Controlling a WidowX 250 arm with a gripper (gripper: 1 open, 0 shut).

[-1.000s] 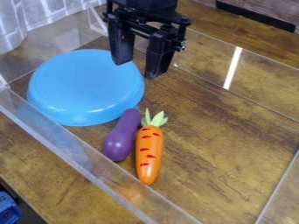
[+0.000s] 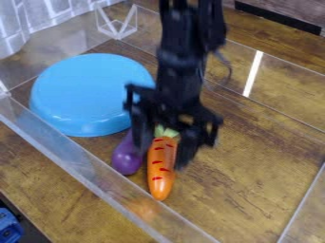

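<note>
The dark gripper (image 2: 162,114) is low over the middle of the scene, blurred, its lower parts just above a purple eggplant (image 2: 125,161) and an orange carrot (image 2: 162,176) with green leaves. It covers the upper parts of both. Whether its fingers are open or shut, or touch either vegetable, I cannot tell.
A blue round plate or lid (image 2: 76,95) lies at the left behind the vegetables. A clear wall runs along the lower left. The wooden floor (image 2: 254,142) on the right is bare.
The gripper has come down from the top of the view toward the eggplant and carrot, now hiding part of them. The vegetables appear in the same places.
</note>
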